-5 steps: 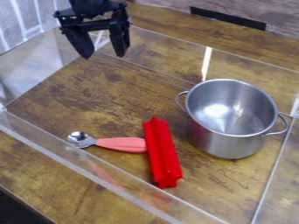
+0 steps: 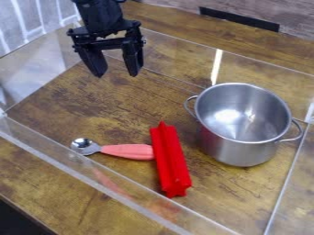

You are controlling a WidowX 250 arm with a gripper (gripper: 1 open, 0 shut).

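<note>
My black gripper [image 2: 114, 62] hangs open over the wooden surface at the upper left, with nothing between its fingers. It is apart from the objects below. A steel pot [image 2: 243, 128] with two handles stands on the right. A red bar-like piece [image 2: 170, 158] lies left of the pot, toward the front. A spoon with a pink handle [image 2: 123, 151] lies left of the red piece.
Clear low walls [image 2: 50, 165] border the wooden work area [image 2: 86, 110]. The middle and left of the surface are largely free, as is the strip at the back right.
The pot, red piece and spoon have not moved.
</note>
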